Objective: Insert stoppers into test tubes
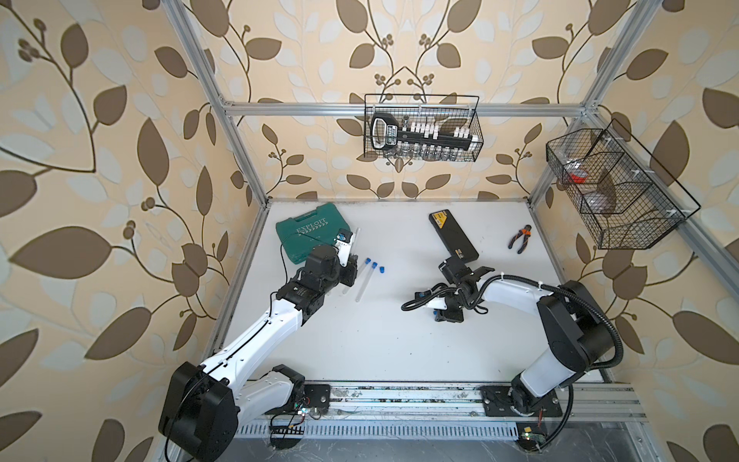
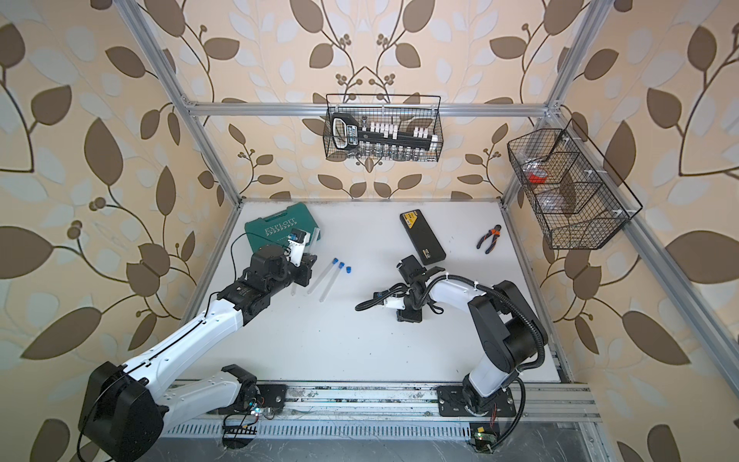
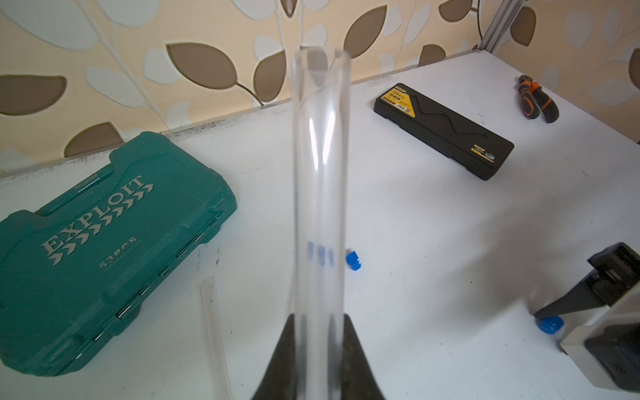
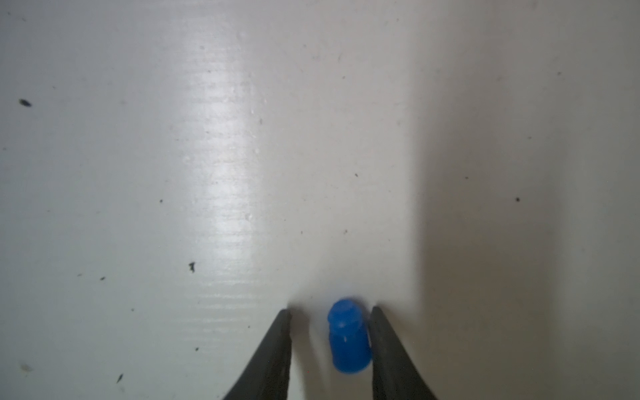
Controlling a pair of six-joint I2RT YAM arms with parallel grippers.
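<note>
A clear test tube (image 3: 321, 180) stands upright in my left gripper, which is shut on it above the table. In the right wrist view a blue stopper (image 4: 349, 336) lies between the parted fingers of my right gripper. It sits close to the right finger, with a gap on the left side. On the table, two tubes capped in blue lie beside the left arm. A loose blue stopper (image 1: 382, 269) rests just right of them. Another clear tube (image 3: 214, 340) lies by the green case.
The green case (image 1: 311, 231) lies at the back left, a black box (image 1: 454, 235) at the back right. Pliers (image 1: 521, 238) rest near the right edge. Wire baskets (image 1: 422, 142) hang on the back wall. The front middle of the table is free.
</note>
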